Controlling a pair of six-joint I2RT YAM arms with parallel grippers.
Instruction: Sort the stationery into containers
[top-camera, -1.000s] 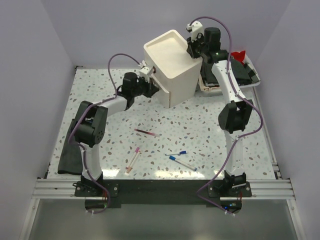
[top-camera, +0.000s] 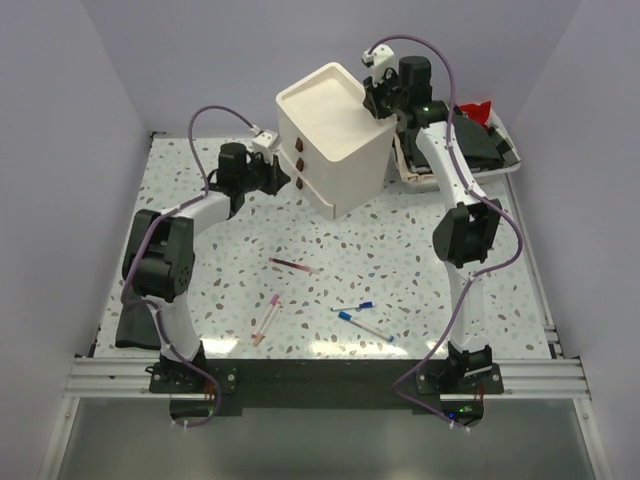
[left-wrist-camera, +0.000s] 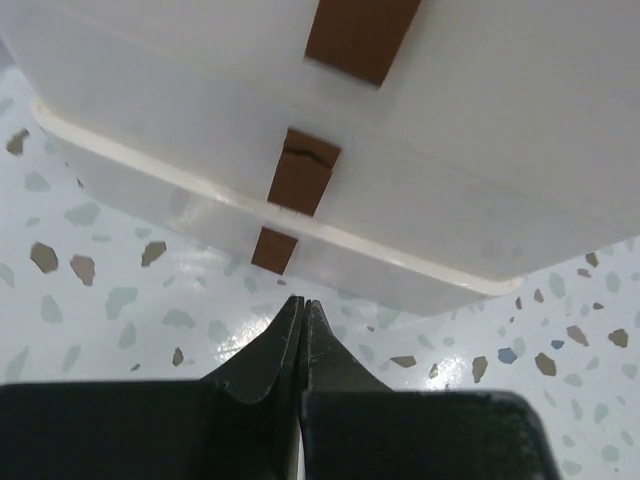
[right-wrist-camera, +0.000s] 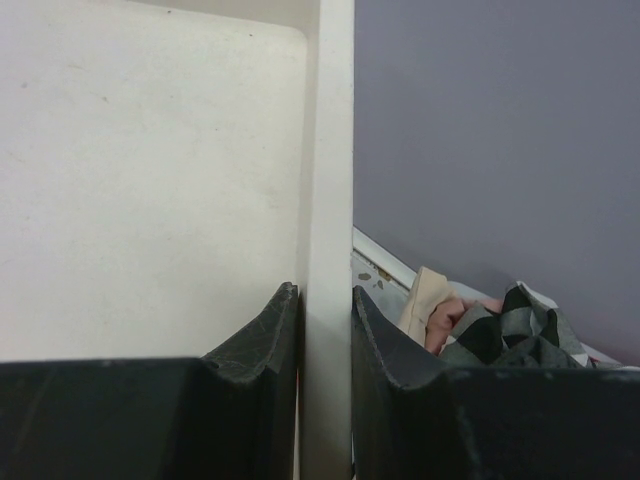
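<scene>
The white drawer box (top-camera: 336, 110) stands turned at an angle at the back of the table, brown knobs on its front. Its lowest drawer (top-camera: 309, 189) sticks out slightly; a brown knob (left-wrist-camera: 273, 250) shows low on the front in the left wrist view. Just in front of it, my left gripper is shut, nothing between its fingers. At the box's right top edge, my right gripper has one finger on each side of the rim (right-wrist-camera: 328, 150), no clear gap showing. Markers lie on the table: a red-and-black one (top-camera: 292, 265), a pink one (top-camera: 266, 315), a blue-capped one (top-camera: 366, 327).
An orange pen (top-camera: 267, 325) and a small blue-ended item (top-camera: 354, 306) also lie in front. A white bin (top-camera: 424, 184) with dark cloths and something red (top-camera: 478, 111) stands back right. A dark mat (top-camera: 140, 326) lies front left. Table centre is mostly clear.
My left gripper has drawn back to the left, away from the box front. The box and my right gripper at its rim have shifted slightly left. The markers have stayed put.
</scene>
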